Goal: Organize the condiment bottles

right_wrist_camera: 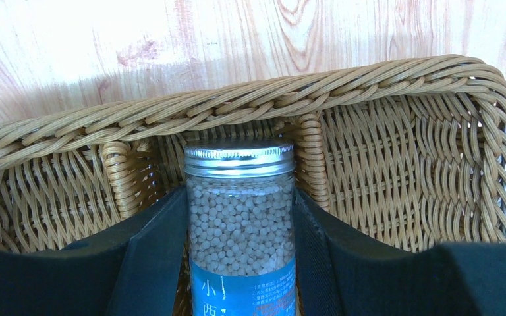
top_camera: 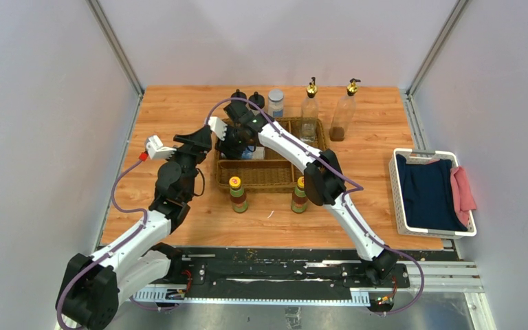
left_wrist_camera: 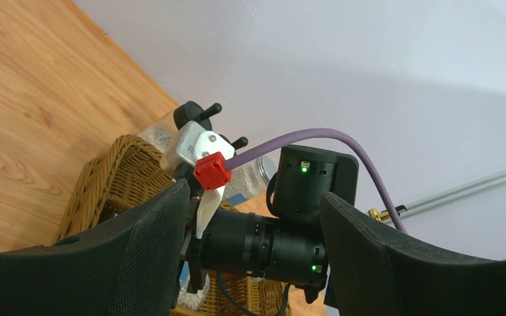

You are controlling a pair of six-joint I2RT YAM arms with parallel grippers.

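A wicker basket (top_camera: 268, 177) with compartments sits mid-table. My right gripper is over a jar (right_wrist_camera: 240, 237) with silver lid, white granules and blue label lying in the middle compartment, its fingers either side of the jar; whether they grip it is unclear. My left gripper hangs open left of the basket, facing the right arm, with nothing between its fingers. Two yellow-capped bottles (top_camera: 238, 199) (top_camera: 299, 199) stand at the basket's front. Behind it are a lidded jar (top_camera: 276, 103) and two black-topped containers (top_camera: 256, 101), and of two oil bottles (top_camera: 308, 113) (top_camera: 343, 117) with gold pumps, one stands in its back right compartment and the other just right of it.
A white laundry basket (top_camera: 430, 230) with dark and pink cloths sits at the right of the table. The table's front strip and far left are largely clear. The right arm stretches across the condiment basket from the lower right.
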